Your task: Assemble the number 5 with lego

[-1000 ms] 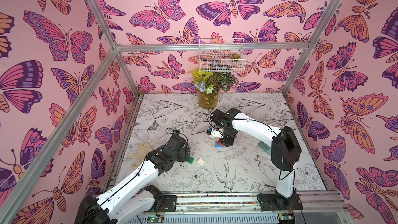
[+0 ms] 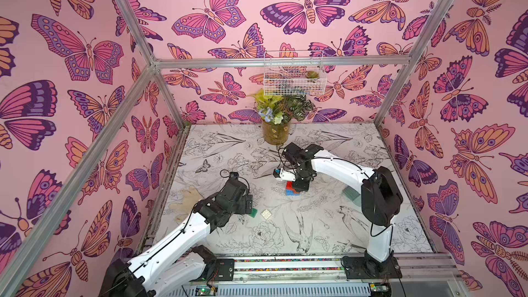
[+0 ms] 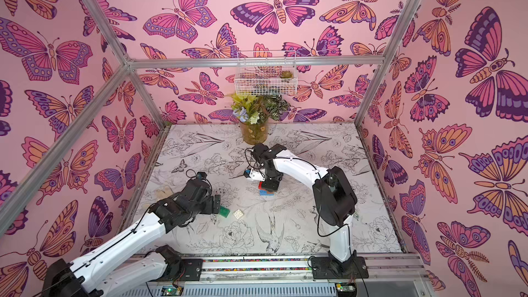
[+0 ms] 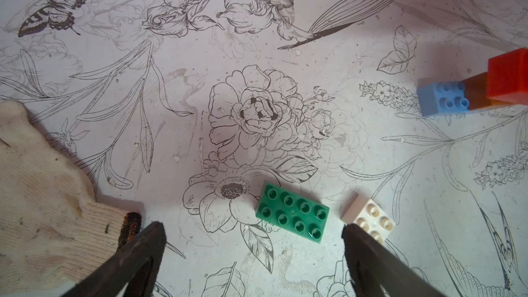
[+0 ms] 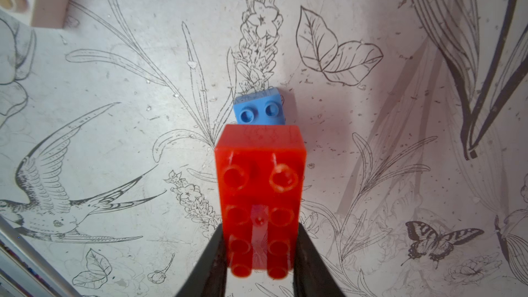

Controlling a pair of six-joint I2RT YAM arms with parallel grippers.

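In the right wrist view a red brick [image 5: 259, 187] lies lengthwise between the fingers of my right gripper. They stand close on both sides of its near end; whether they press on it cannot be told. Beyond its far end shows a blue brick [image 5: 258, 109] on the table. From the left wrist view, the red brick [image 4: 508, 77] sits higher than the blue brick [image 4: 444, 98], with an orange-brown brick [image 4: 477, 92] between and below. My left gripper is open and empty above the table, to the left of a green brick [image 4: 292, 211] and a white brick [image 4: 369, 219].
At the left lies a beige glove [image 4: 49, 203]. A grey-green plate [image 2: 352, 195] rests on the right, partly under the right arm. A potted plant [image 2: 275, 132] stands at the back. The table's front middle is free.
My right gripper has shifted slightly at the bricks. The left arm has stayed still.
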